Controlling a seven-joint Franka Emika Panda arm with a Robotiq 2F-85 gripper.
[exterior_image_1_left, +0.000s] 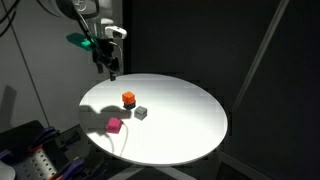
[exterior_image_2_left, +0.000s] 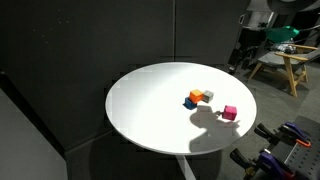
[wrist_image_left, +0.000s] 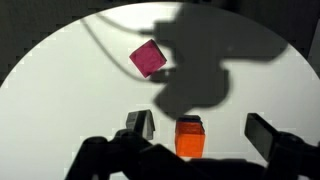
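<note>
My gripper hangs high above the table with its fingers wide apart and nothing between them. An orange cube sits atop a dark blue cube. From above, in the wrist view, the orange cube appears between the two black fingers, well below them. A grey cube lies close to that stack, partly hidden by the left finger in the wrist view. Apart from these, a pink-red cube rests alone on the table.
The white oval table has a wide bare area away from the arm. Its edge curves close by the pink-red cube's side. A wooden chair stands on the floor beyond the table in exterior view 2.
</note>
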